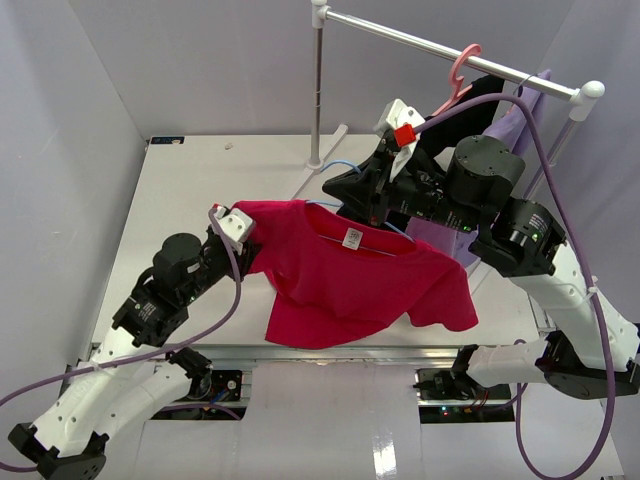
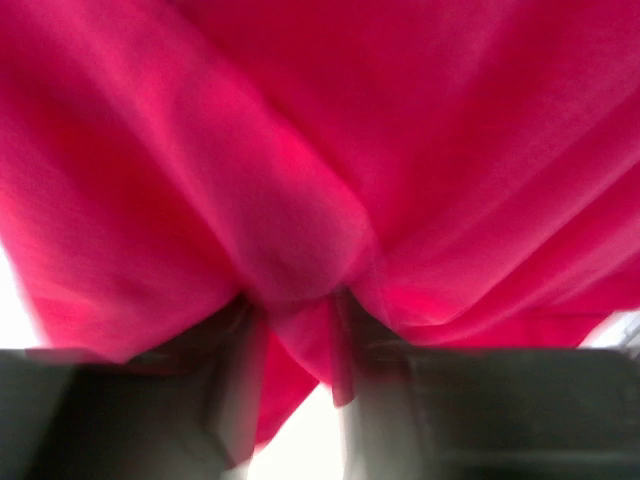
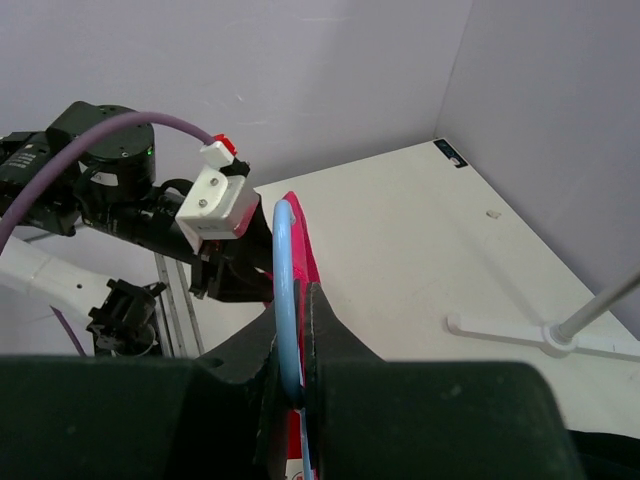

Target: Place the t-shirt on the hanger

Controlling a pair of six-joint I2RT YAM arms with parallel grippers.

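Observation:
The red T-shirt [image 1: 360, 290] hangs spread between my arms, a blue hanger [image 1: 340, 165] inside its neck. My left gripper [image 1: 240, 240] is at the shirt's upper left; in the left wrist view its fingers are shut on bunched red fabric [image 2: 450, 200]. My right gripper [image 1: 350, 195] is shut on the blue hanger, seen upright between its fingers in the right wrist view [image 3: 284, 300].
A white rail [image 1: 420, 40] at the back right holds a pink hanger [image 1: 458, 80], black and purple garments [image 1: 505, 135]. The white table [image 1: 180, 180] is clear at the back left.

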